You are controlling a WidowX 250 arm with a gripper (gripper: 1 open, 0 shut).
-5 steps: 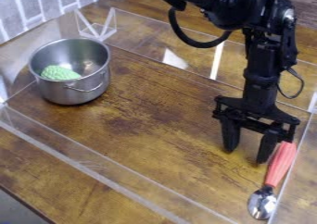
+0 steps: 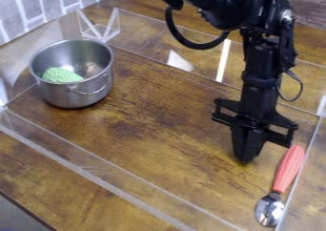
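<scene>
My black gripper [image 2: 250, 141] is low over the wooden table [image 2: 147, 163] on the right side, its fingertips at or near the tabletop; what, if anything, is between them is too dark to tell. A spoon with a red handle [image 2: 287, 170] and metal head lies just right of and in front of the gripper. A steel pot [image 2: 86, 94] with a green textured item [image 2: 60, 75] inside stands at the upper left.
Clear acrylic panels run along the table's edges. The middle and front left of the table are bare. A pale barrier stands at the top left.
My gripper has shifted slightly left, away from the red handle, and its fingers appear closer together. The pot and spoon look unmoved.
</scene>
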